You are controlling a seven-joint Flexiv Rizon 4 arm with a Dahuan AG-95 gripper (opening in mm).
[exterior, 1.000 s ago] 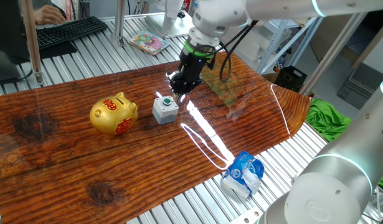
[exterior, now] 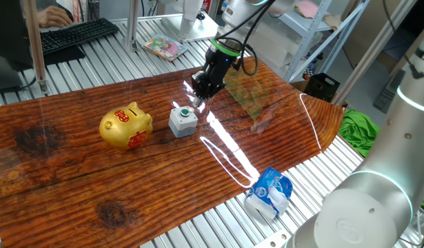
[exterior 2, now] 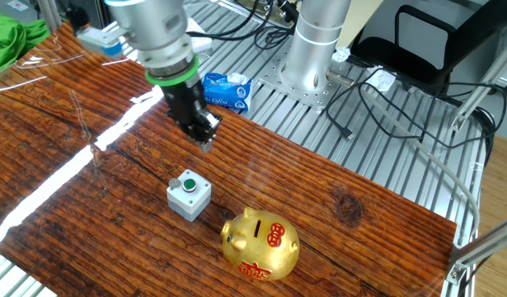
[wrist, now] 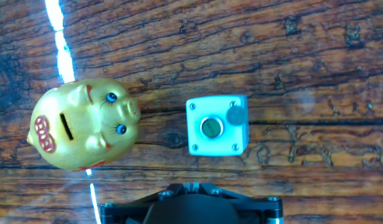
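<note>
A gold piggy bank (wrist: 85,124) with red markings and a dark slot (wrist: 66,126) in its back sits on the wooden tabletop. Beside it stands a small white box (wrist: 203,142) with a round button (exterior 2: 190,185), green in the exterior views. A grey disc (wrist: 237,115) shows at one corner of the box's top. My gripper is above the table, close to the box and apart from it. Its black fingers meet at the bottom of the wrist view, so it looks shut. Whether anything thin is between the tips is too small to tell.
A blue tissue pack (exterior: 269,193) lies at the table's edge near the robot's base. Bare wood (exterior: 74,186) surrounds the bank and box. A keyboard (exterior: 77,36) and a colourful booklet (exterior: 165,47) are behind the table. Bright light reflections streak the wood.
My gripper has risen slightly and shifted a little, now leaning more. The upper arm has swung up out of the top right in exterior view 1. The bank and box have not moved.
</note>
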